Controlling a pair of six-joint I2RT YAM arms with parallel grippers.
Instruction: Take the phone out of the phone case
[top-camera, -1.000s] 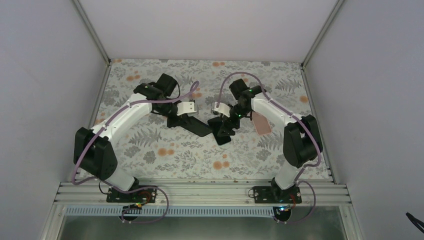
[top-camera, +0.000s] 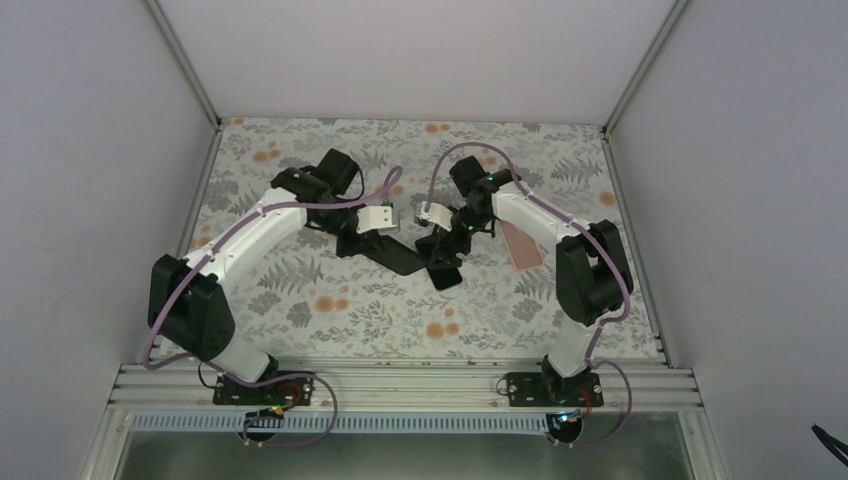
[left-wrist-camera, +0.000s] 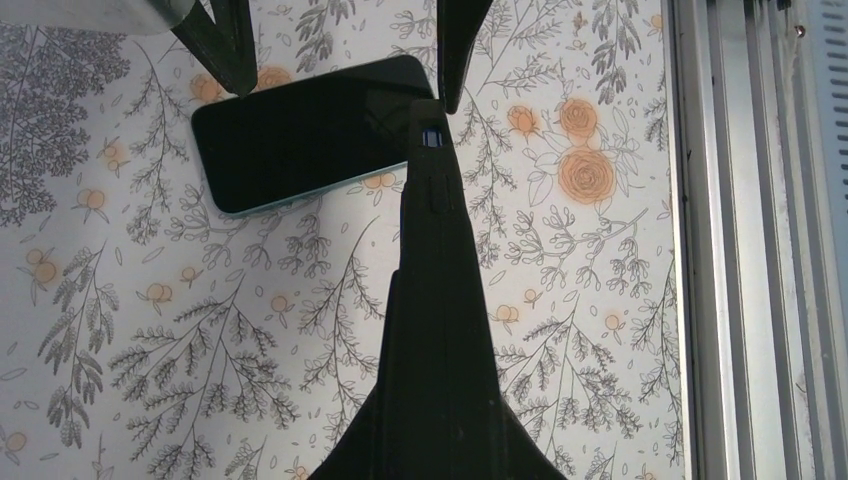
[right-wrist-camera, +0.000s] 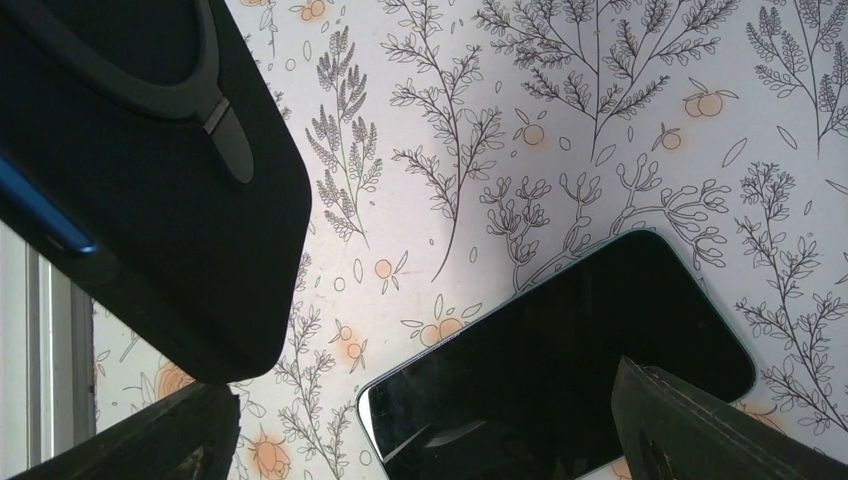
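The phone (right-wrist-camera: 560, 360), dark with a thin teal edge, lies flat on the patterned table, outside the case. Above the table, my left gripper (top-camera: 362, 243) is shut on the black phone case (top-camera: 400, 257), which appears edge-on in the left wrist view. A blue strip shows in the case's side; its inner side is hidden. Over the phone stands my right gripper (top-camera: 446, 258), open, with nothing held. Its fingers (left-wrist-camera: 235, 55) are spread over the phone (left-wrist-camera: 310, 140) in the left wrist view. How close they are to its surface I cannot tell.
A pink flat panel (top-camera: 522, 247) lies to the right, partly under the right arm. Near the phone's left side, the raised case (right-wrist-camera: 200, 230) hangs close to my right gripper. The table (top-camera: 360, 320) is bare toward the front.
My right gripper has shifted a little to the left over the phone, its arm following. The left arm and the case have moved only very slightly.
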